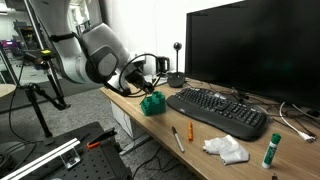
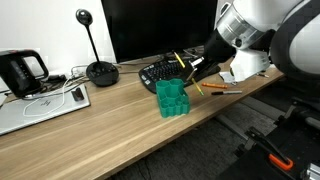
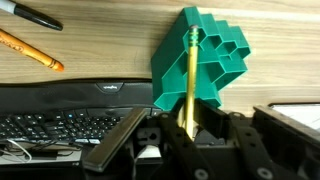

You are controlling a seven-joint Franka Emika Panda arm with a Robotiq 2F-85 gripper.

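Note:
A yellow pencil is pinched in my gripper, which is shut on it. In the wrist view the pencil's far end stretches over the green desk organizer, whose compartments face up towards the camera. In exterior view 2 the pencil slants beside the organizer, with the gripper just above and to its right. The organizer stands upright near the table's front left edge in exterior view 1. Whether the pencil touches it cannot be told.
Behind the organizer lie a black keyboard and a monitor. An orange marker, a grey pen, a white cloth and a green bottle are spread to the right. Bare table lies left in exterior view 2.

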